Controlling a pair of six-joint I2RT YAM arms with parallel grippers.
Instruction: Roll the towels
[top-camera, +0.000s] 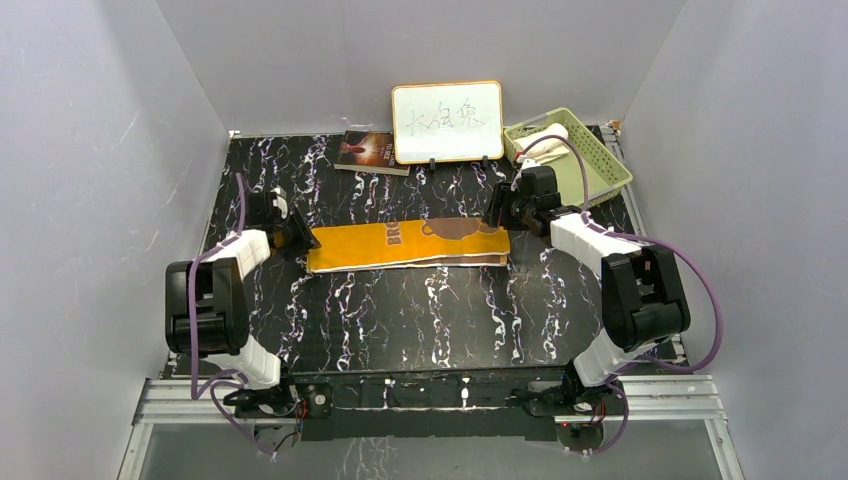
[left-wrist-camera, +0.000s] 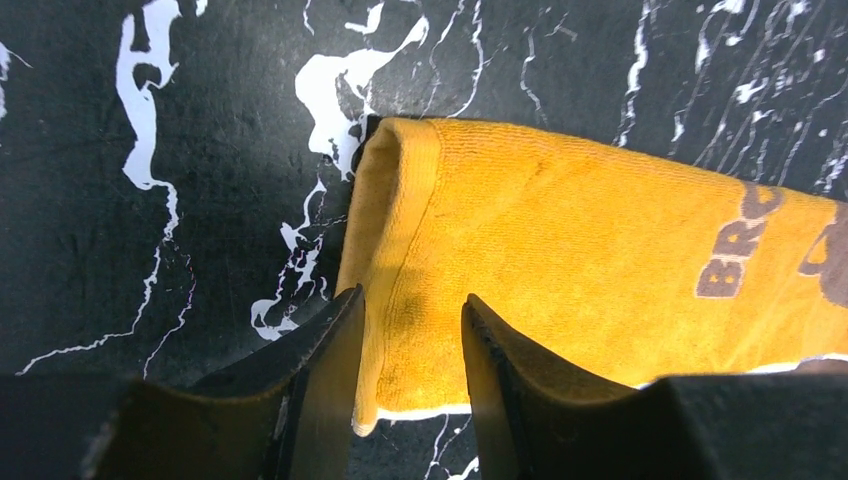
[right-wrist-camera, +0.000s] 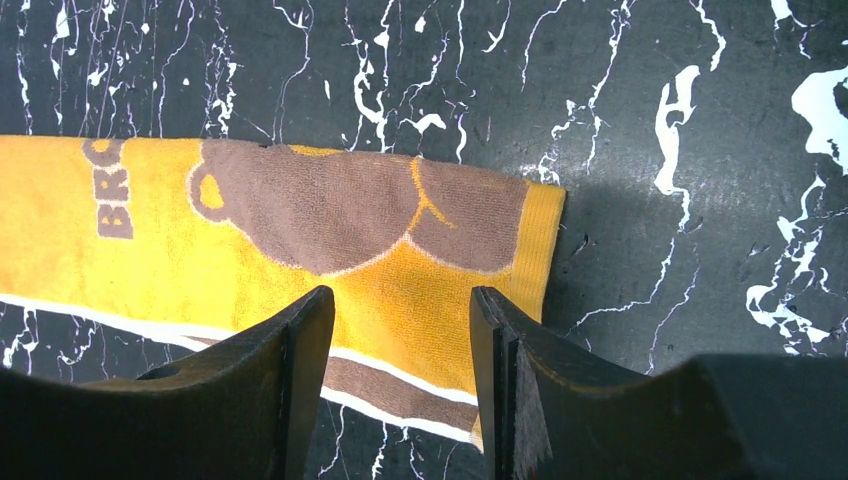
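Observation:
An orange towel (top-camera: 360, 245) with brown patterning lies folded into a long strip across the dark marbled table. Its left end (left-wrist-camera: 420, 250) shows a folded edge in the left wrist view, while the right end has a brown layer peeking out below the orange one. Over the left end hovers my left gripper, open, its fingertips apart with the towel's edge visible between them. At the other end my right gripper is likewise open above the cloth, holding nothing. Whether any fingertip touches the towel I cannot tell.
Behind the towel stand a whiteboard (top-camera: 447, 122) and a book (top-camera: 372, 152). A green basket (top-camera: 603, 165) with a white cloth (top-camera: 546, 143) in it sits at the back right, close to my right arm. The table's front area is bare.

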